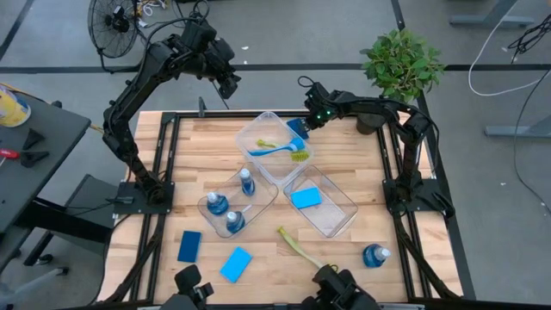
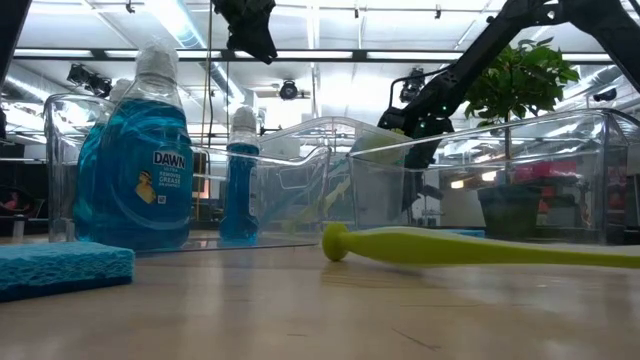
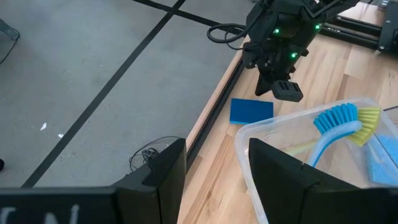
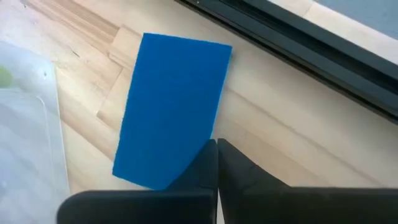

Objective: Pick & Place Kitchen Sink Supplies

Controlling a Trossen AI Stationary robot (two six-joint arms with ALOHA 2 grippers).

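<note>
A dark blue sponge (image 4: 174, 106) lies flat on the wood near the far edge, just outside the clear bin (image 3: 255, 134). Over one corner of it hover the fingertips of my right gripper, pressed together and empty. The left wrist view shows a visible gap between that gripper and the sponge. My left gripper is open and empty, held up beyond the far left of the table. Inside the far bin rest a blue brush (image 1: 275, 149) and a green-bristled brush head (image 1: 300, 156).
Several blue soap bottles (image 1: 218, 204) stand in the left bin; the right bin (image 1: 344, 226) holds a light blue sponge (image 1: 306, 198). Loose near the front are two sponges (image 1: 189, 246), a green-handled brush (image 1: 297, 250) and another bottle (image 1: 375, 255). A black rail (image 4: 323, 59) borders the far edge.
</note>
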